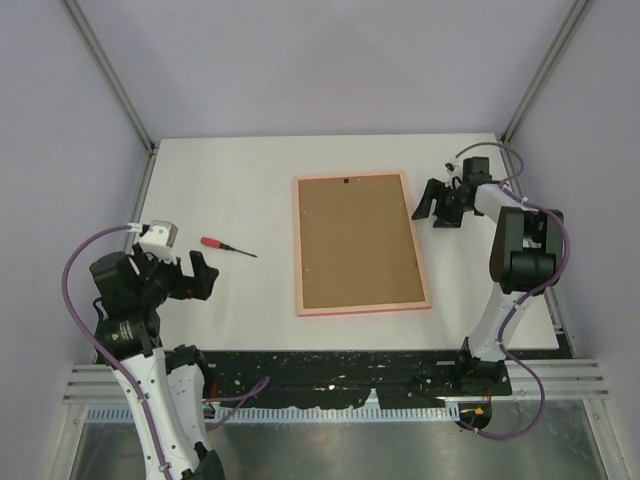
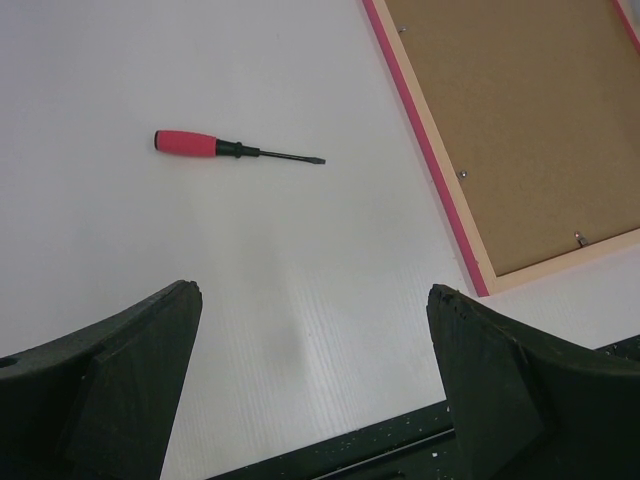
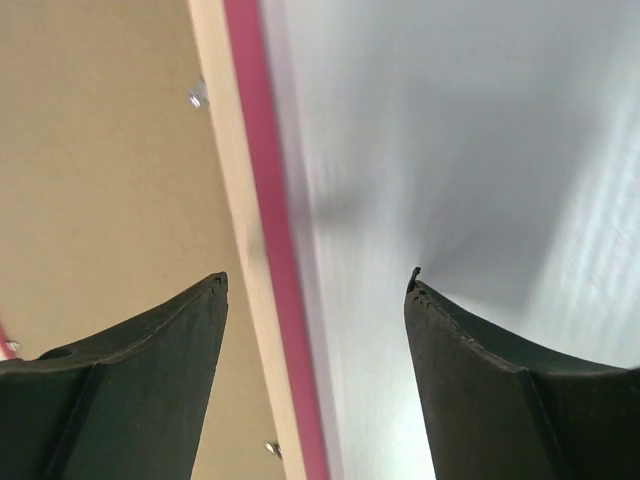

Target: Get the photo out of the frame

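Observation:
The picture frame (image 1: pixel 427 300) lies back side up in the middle of the table, with pale wood rails and pink outer sides. Its brown backing board (image 1: pixel 360 240) fills the inside; no photo shows. Small metal pins (image 2: pixel 462 173) stick out along the inner edge. At the frame's right rail, toward the far end, my right gripper has its fingers apart. In the right wrist view the rail passes between them, nearer the left finger, and neither finger clearly grips it. My left gripper stands open and empty, left of the frame.
A screwdriver with a red handle (image 2: pixel 187 143) lies on the white table (image 1: pixel 240 190) between my left gripper and the frame. Free table surrounds the frame, and a dark gap (image 1: pixel 330 380) runs beyond the table's near edge.

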